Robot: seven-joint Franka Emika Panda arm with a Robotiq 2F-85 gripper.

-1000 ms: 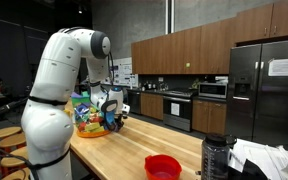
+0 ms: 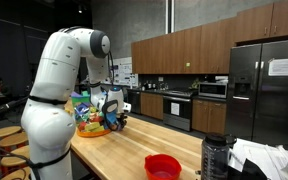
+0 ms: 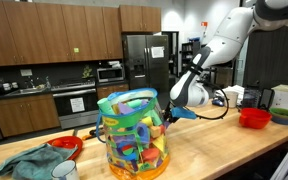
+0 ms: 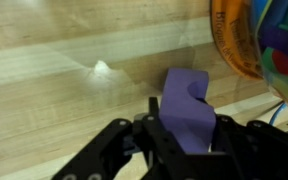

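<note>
In the wrist view a purple block (image 4: 187,108) lies between the fingers of my gripper, low over the wooden table. The fingers stand close on both sides of it; whether they press on it cannot be told. In exterior view 1 the gripper (image 2: 112,121) is down by the table, beside the round container of coloured pieces (image 2: 88,130). Exterior view 2 has the gripper (image 3: 168,112) partly hidden behind that container (image 3: 114,160).
A red bowl (image 2: 163,167) and a black canister (image 2: 215,155) stand on the table's near right. In exterior view 2 a grey-blue cloth (image 3: 39,162), a white cup (image 3: 66,171) and a red dish (image 3: 66,146) lie left of the container. Mid-table is mostly clear.
The arm has shifted only very slightly beside the container over the last second. The bowl, canister and container look unmoved.
</note>
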